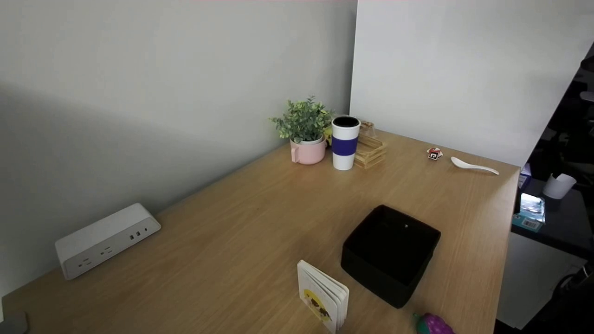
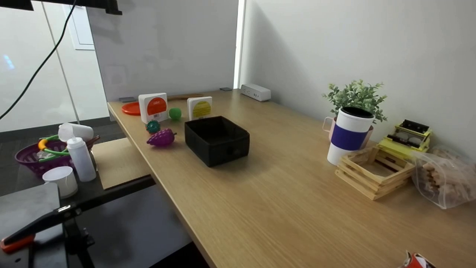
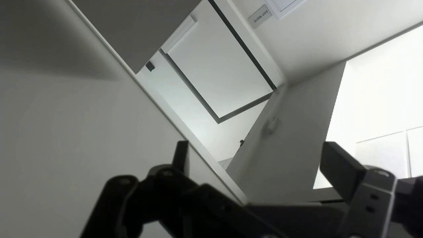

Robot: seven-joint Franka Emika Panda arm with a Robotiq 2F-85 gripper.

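My gripper shows only in the wrist view. Its two dark fingers stand wide apart, and only wall and ceiling fittings appear between them. On the wooden table (image 1: pixel 234 245) sits a black open box (image 1: pixel 362 270), its dark inside looking empty. Beside it a small white book (image 1: pixel 320 300) stands upright. A purple grape toy (image 2: pixel 162 138) lies near the table edge, with a teal spiky ball (image 2: pixel 152 127) and a green ball (image 2: pixel 175 114) behind it. A white spoon (image 1: pixel 473 166) and a small red-and-white packet (image 1: pixel 434 153) lie at the far end.
Along the wall stand a potted plant (image 1: pixel 309 151), a white cup with a blue band (image 2: pixel 348 138), a wooden crate (image 2: pixel 372 178) and a bag of wooden pieces (image 2: pixel 441 178). A power strip (image 1: pixel 108 239) sits farther along. The table's middle is clear.
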